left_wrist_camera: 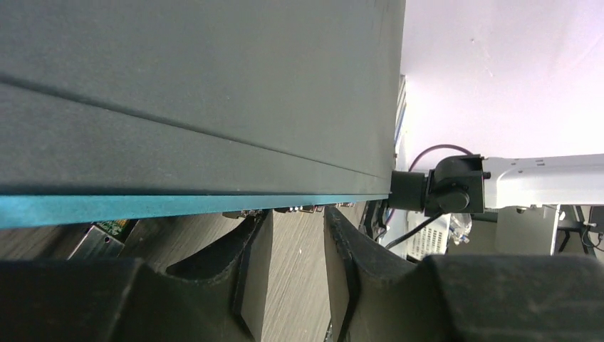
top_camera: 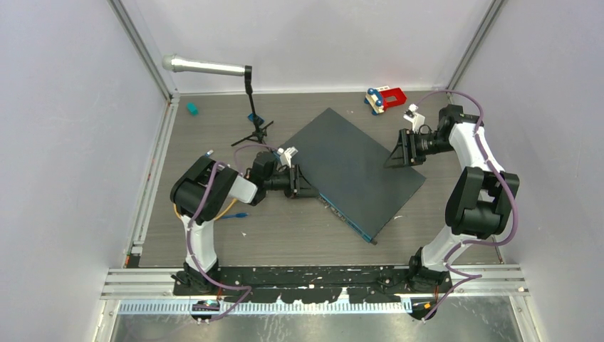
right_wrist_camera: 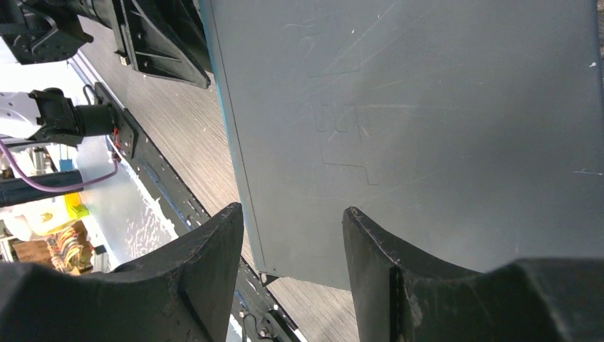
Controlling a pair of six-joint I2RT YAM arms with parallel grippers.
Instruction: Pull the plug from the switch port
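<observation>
The switch (top_camera: pixel 352 171), a flat dark-grey box with a blue front edge (left_wrist_camera: pixel 142 205), lies diagonally in the middle of the table. My left gripper is at that front edge, fingers apart, with small metal port parts (left_wrist_camera: pixel 299 209) just beyond the tips under the edge. No plug can be made out clearly; the fingers partly hide the ports. My right gripper hangs over the switch's right side with open fingers and nothing between them.
A red toy vehicle (top_camera: pixel 392 98) sits at the back right. A black stand with a silver arm (top_camera: pixel 214 68) is at the back left. Blue and yellow cables (top_camera: pixel 231 216) lie left of the switch. The front middle table is clear.
</observation>
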